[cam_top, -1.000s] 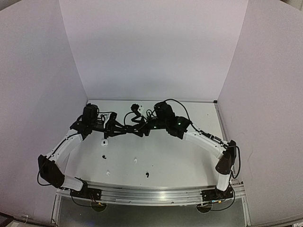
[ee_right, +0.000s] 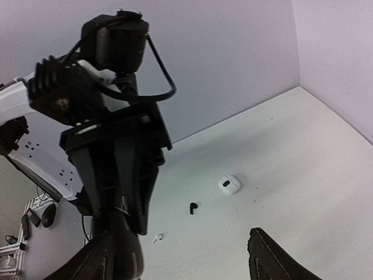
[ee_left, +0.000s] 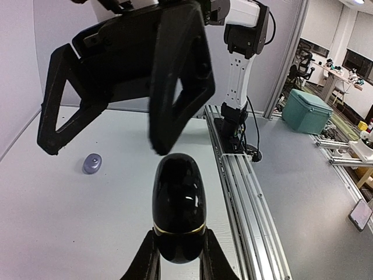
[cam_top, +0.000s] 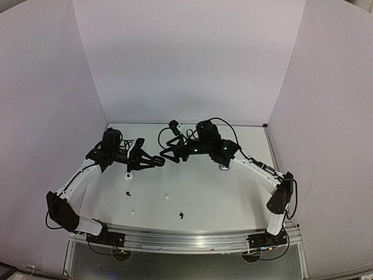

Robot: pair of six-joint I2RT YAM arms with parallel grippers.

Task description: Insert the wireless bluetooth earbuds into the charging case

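Observation:
A glossy black charging case (ee_left: 179,201) with a thin gold seam is held between the tips of my left gripper. In the left wrist view its lid looks closed, and no earbud shows in it. My right gripper (cam_top: 165,153) stands just right of the case in the top view, fingers spread wide and empty. On the table below lie a black earbud (cam_top: 128,193), another black earbud (cam_top: 181,216), a white earbud (cam_top: 166,198) and another white earbud (cam_top: 133,213). In the right wrist view the case (ee_right: 119,245) is dark and blurred.
A white case (ee_right: 229,184) rests on the table at the left. Further right lies a small purplish case (ee_left: 92,163), partly hidden by the right arm in the top view. The front and middle table are mostly free; the two grippers are very close together.
My right gripper, which overlapped the case, has moved back to the right, and its fingers now show apart. The left arm has barely moved; the earbuds on the table lie as before.

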